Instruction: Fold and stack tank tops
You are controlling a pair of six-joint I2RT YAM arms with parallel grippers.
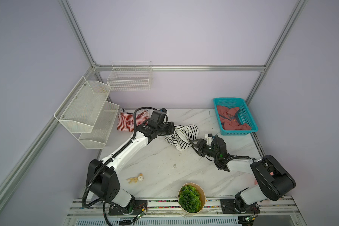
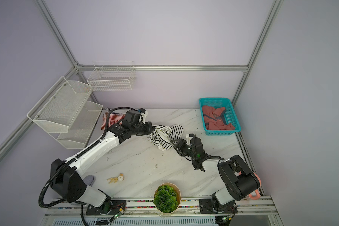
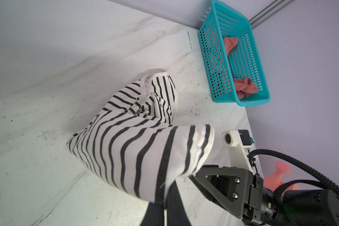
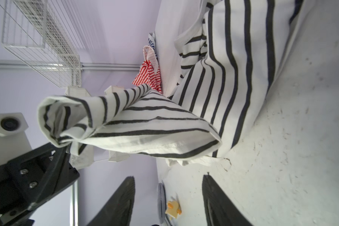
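The black-and-white striped tank top [image 1: 182, 137] lies bunched on the marble table, one part lifted off it. My left gripper is shut on the edge of that raised part; in the right wrist view the cloth [image 4: 154, 124] rises to the left gripper's fingertips. Low over the table, just right of the cloth in the top left view, my right gripper [image 1: 192, 143] stands open. In the right wrist view its fingers [image 4: 120, 201] are apart, with only table and background, a small tan toy and a grey object among it, showing between them. A red-striped top [image 1: 130, 121] lies flat at the back left, partly behind the left arm.
A teal basket [image 1: 217, 113] with reddish cloth inside stands back right. White mesh shelves [image 1: 82, 107] flank the left side. A small tan toy [image 1: 135, 178] lies front left, and a pot of green leaves [image 1: 190, 198] stands front middle. The front table is mostly clear.
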